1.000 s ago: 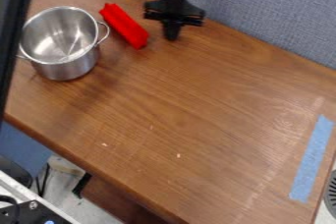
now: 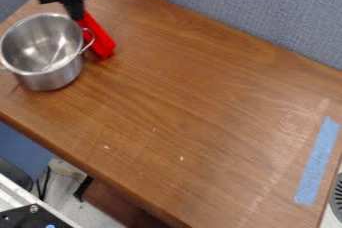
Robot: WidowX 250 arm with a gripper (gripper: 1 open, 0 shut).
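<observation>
The black gripper [image 2: 72, 12] is at the top left, just above and behind a steel pot [image 2: 43, 54], beside a red elongated object [image 2: 99, 35]. Its fingers look shut; whether anything is between them cannot be made out. The red object lies against the pot's right side, near its handle, partly hidden by pot and gripper.
The wooden table [image 2: 201, 102] is clear across the middle and right. A blue tape strip [image 2: 315, 160] lies near the right edge. A grey wall bounds the back, and the table's left edge is close to the pot.
The gripper has moved left across the back of the table. The pot and red object have also shifted left, and the red object is now closer against the pot than a second ago.
</observation>
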